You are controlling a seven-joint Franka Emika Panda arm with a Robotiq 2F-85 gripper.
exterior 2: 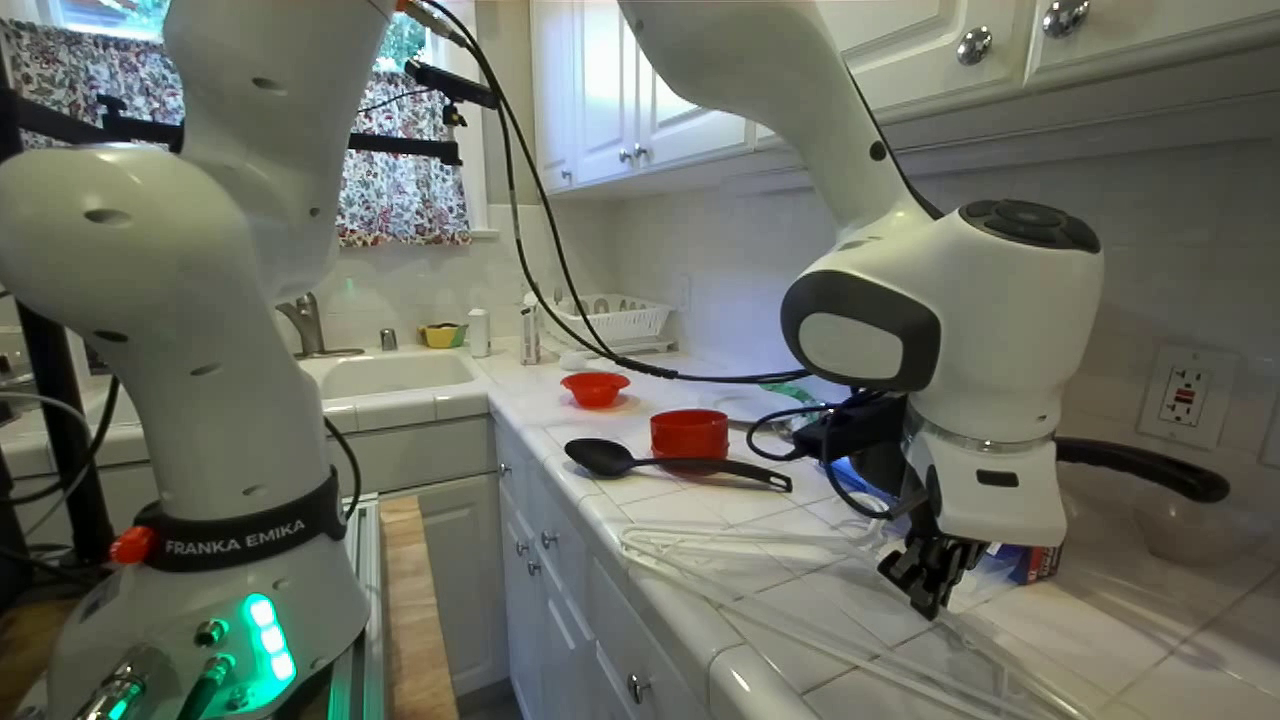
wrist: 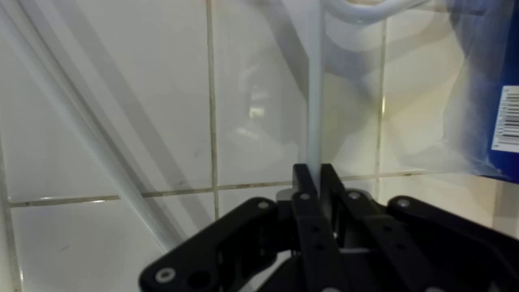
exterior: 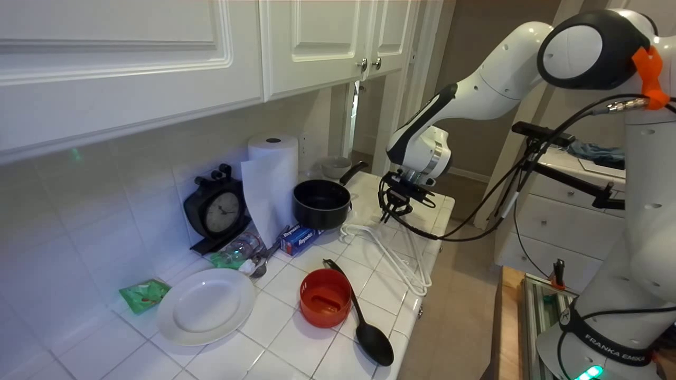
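A white hanger (exterior: 397, 264) is at the counter's right side, near its edge. My gripper (exterior: 387, 219) is shut on one of its thin bars; in the wrist view that bar (wrist: 315, 107) runs up from between the black fingertips. Part of the hanger's hook or curved end (wrist: 365, 13) shows at the top of the wrist view, and another bar (wrist: 97, 141) slants across the left, casting shadows on the tiles. From the second exterior view, the gripper (exterior 2: 930, 588) points down just above the tiles, with hanger bars (exterior 2: 828, 642) reaching toward the counter's edge.
A blue foil box (exterior: 299, 239) and a black pot (exterior: 321, 202) stand close by. Farther along are a red container (exterior: 325, 298), a black spoon (exterior: 374, 343), a white plate (exterior: 206, 307), a clock (exterior: 218, 209) and a paper towel roll (exterior: 275, 171).
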